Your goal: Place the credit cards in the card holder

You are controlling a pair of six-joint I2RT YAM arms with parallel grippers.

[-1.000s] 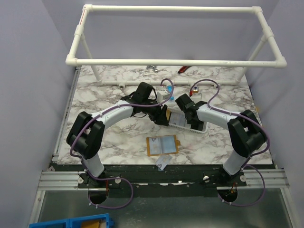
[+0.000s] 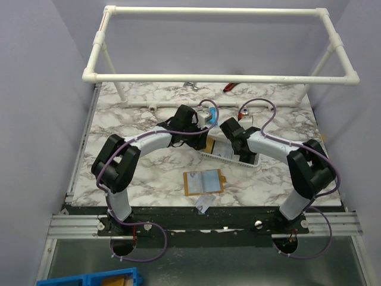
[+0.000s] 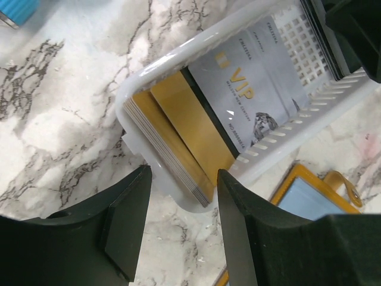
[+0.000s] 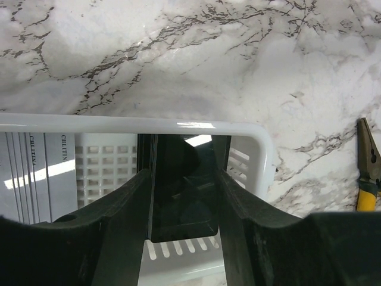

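Observation:
A white basket (image 2: pixel 229 159) in the top view holds the cards. In the left wrist view, gold cards (image 3: pixel 169 146) lean at one end, beside silver VIP cards (image 3: pixel 241 83). Just outside that end is my left gripper, its fingers parted with nothing between them. My right gripper stands open over black cards (image 4: pixel 184 185) at the opposite end, and nothing is seen held. The card holder (image 2: pixel 203 182) lies spread in front of the basket with a tan edge and clear pockets. At its lower edge lies a pale card-like piece (image 2: pixel 205 202).
Pliers (image 4: pixel 366 170) rest on the marble beyond the basket in the right wrist view. A blue item (image 3: pixel 30 12) is behind the basket's gold end. Bare table lies left and right of the holder.
The left arm has shifted slightly, its gripper staying near the gold end of the basket. My right arm has barely moved, and the card holder is unchanged.

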